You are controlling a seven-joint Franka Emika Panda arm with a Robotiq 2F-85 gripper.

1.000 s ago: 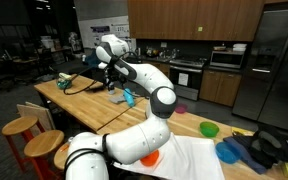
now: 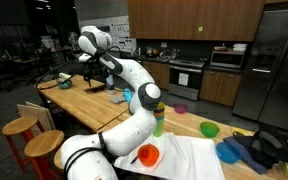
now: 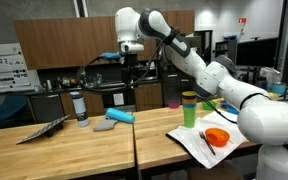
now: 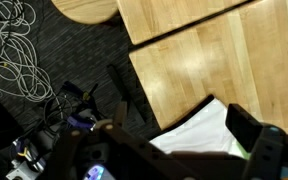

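My gripper is open; its dark fingers [image 4: 242, 126] stand wide apart at the bottom of the wrist view, with nothing held between them. In exterior view 1 the arm [image 2: 133, 72] reaches to the far left, high over the wooden table. A white sheet [image 2: 189, 158] lies on the near part of that table, with an orange bowl [image 2: 148, 155] on it. Part of the white sheet [image 4: 199, 131] also shows below the gripper in the wrist view. In exterior view 2 a tall green-and-yellow container [image 3: 189, 112] stands beside the sheet.
A green bowl [image 2: 209, 129], a blue bowl [image 2: 228, 152] and a pink bowl [image 2: 180, 109] rest along the table. Toward the far end are a light blue object [image 3: 121, 116], a canister [image 3: 79, 106] and a dark tray [image 3: 48, 129]. Stools [image 2: 44, 143] stand at the left edge.
The upper arm and gripper have swung left in exterior view 1, away from the sheet. The bowls and sheet have not moved.
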